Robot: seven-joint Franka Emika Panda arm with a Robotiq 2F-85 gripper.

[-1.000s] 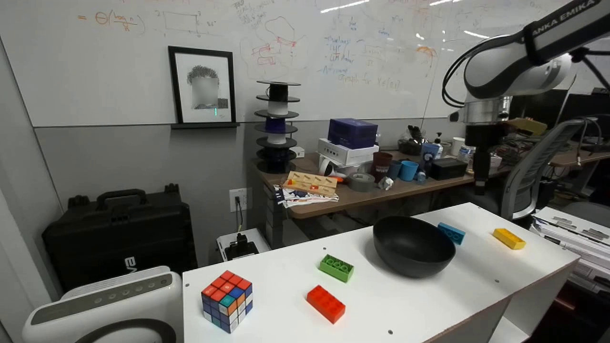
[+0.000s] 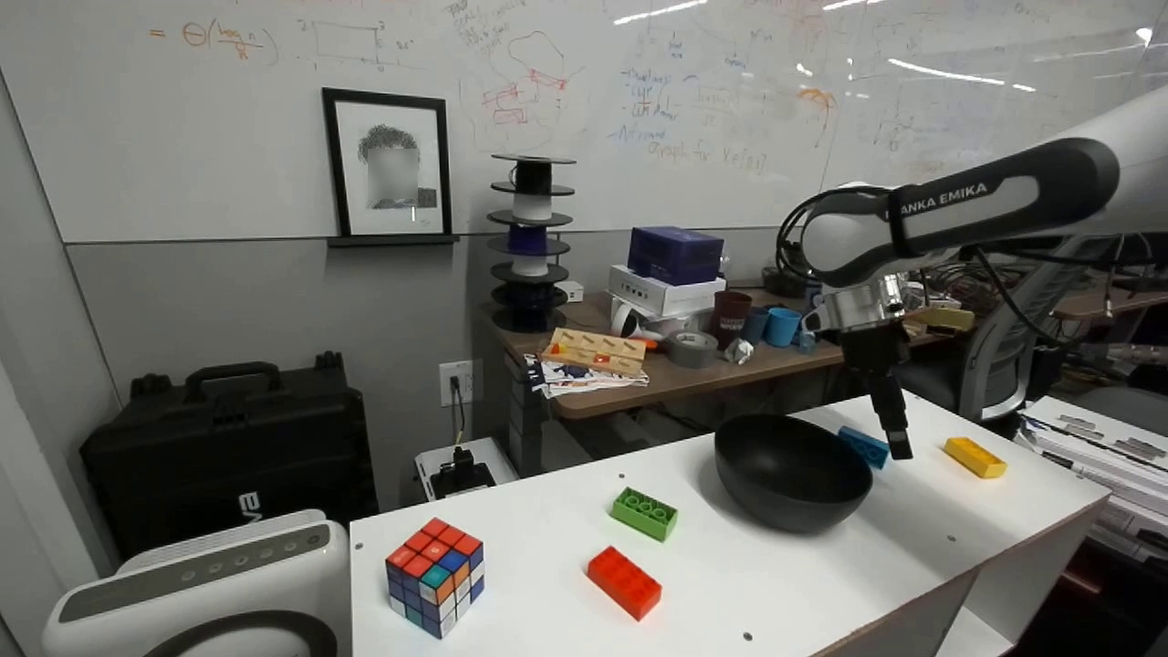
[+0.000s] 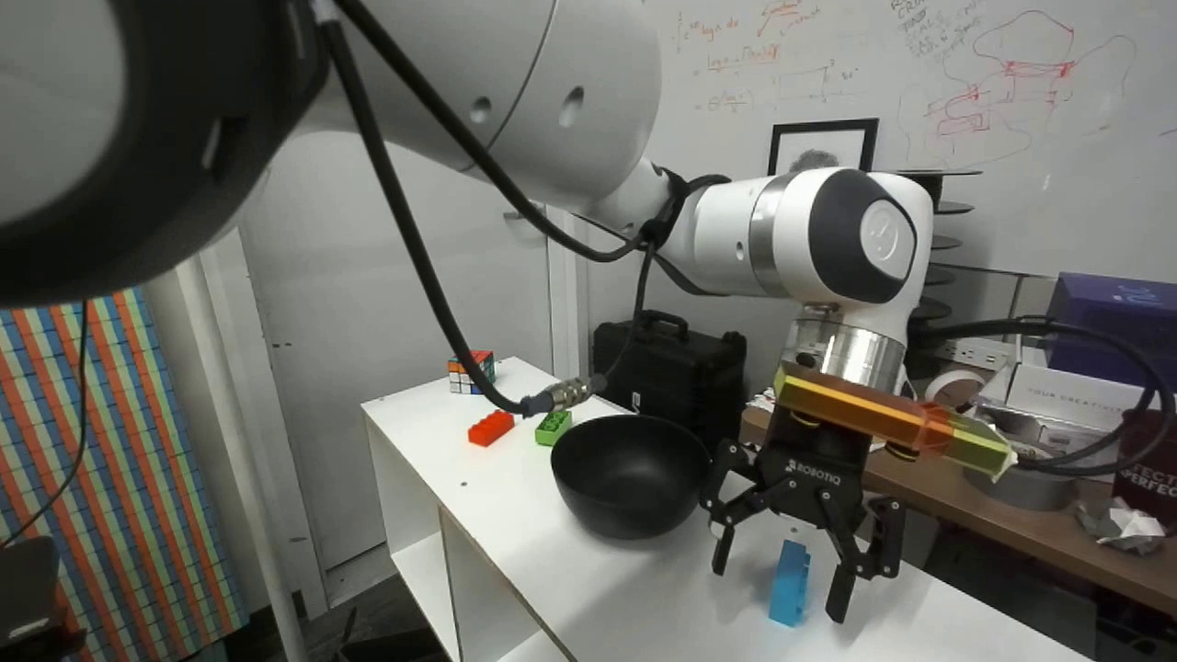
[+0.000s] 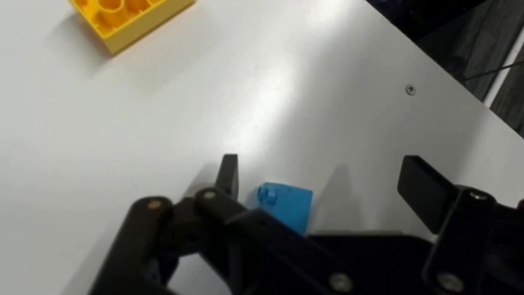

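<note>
My gripper (image 3: 778, 590) stands open above the white table, its two fingers spread wide. Below it a blue brick (image 3: 789, 585) lies on the table, between the fingers as exterior view 2 shows it. In the wrist view part of the blue brick (image 4: 290, 204) shows between the fingertips, closer to the left one, and the rest is hidden behind the gripper's linkage. Nothing is gripped. A black bowl (image 2: 794, 476) sits just beside the blue brick. The yellow brick (image 2: 975, 456) lies apart from the gripper, towards the table's right end.
A green brick (image 2: 645, 514), a red brick (image 2: 624, 582) and a Rubik's cube (image 2: 435, 577) lie on the other side of the bowl. The white table top (image 2: 526, 569) is clear between them and along its front. A cluttered brown desk (image 2: 602, 401) stands behind.
In exterior view 1 the arm has come down and to the left, bringing the gripper from high over the desk side to the blue brick. The bricks and bowl have not moved.
</note>
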